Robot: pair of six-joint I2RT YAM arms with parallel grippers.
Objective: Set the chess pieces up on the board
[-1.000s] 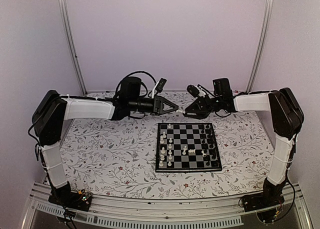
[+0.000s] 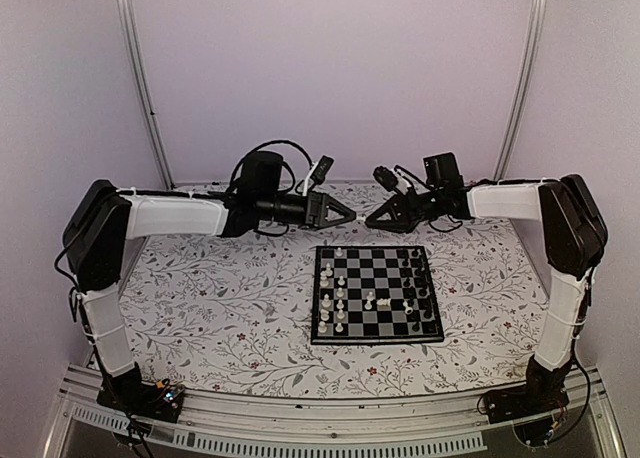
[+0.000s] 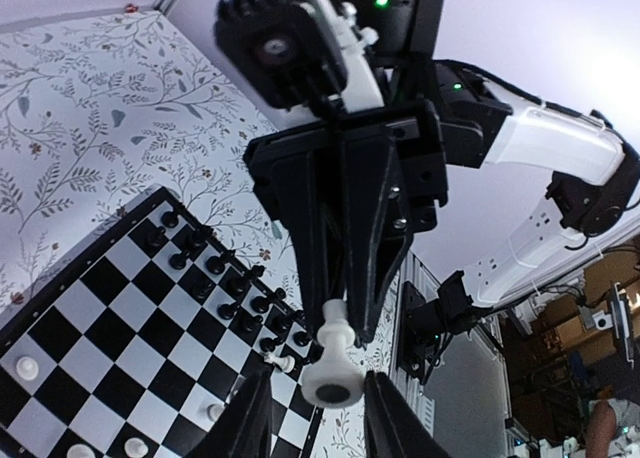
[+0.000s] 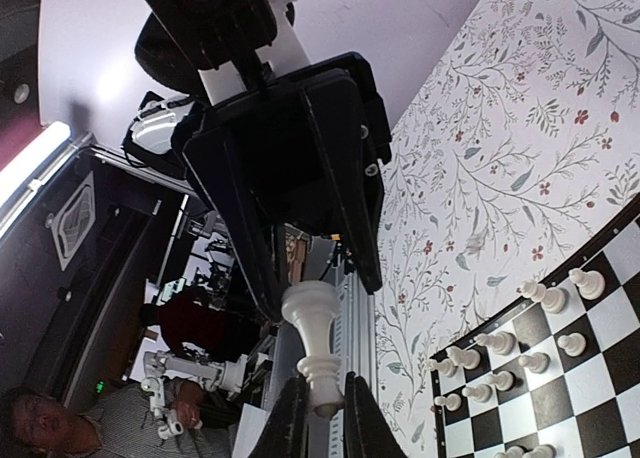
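Note:
A white chess piece (image 3: pixel 333 363) hangs in the air between the two arms, beyond the far edge of the chess board (image 2: pixel 375 339). My right gripper is shut on its narrow end. The wide base points toward my left gripper, whose fingers stand apart around or just beside that base, with a gap showing in the right wrist view. On the board, white pieces (image 2: pixel 325 302) stand along the left side and black pieces (image 2: pixel 423 292) along the right. One white piece (image 2: pixel 384 302) seems to lie on its side near the middle.
Another white piece (image 2: pixel 370 300) stands beside the lying one, and a light piece (image 2: pixel 408 306) sits near the black ones. Much of the board's middle is bare. The flower-patterned table (image 2: pixel 220 298) is clear on both sides of the board.
My right gripper has shifted very slightly toward the back, with the white piece in it. The pieces on the board look unmoved.

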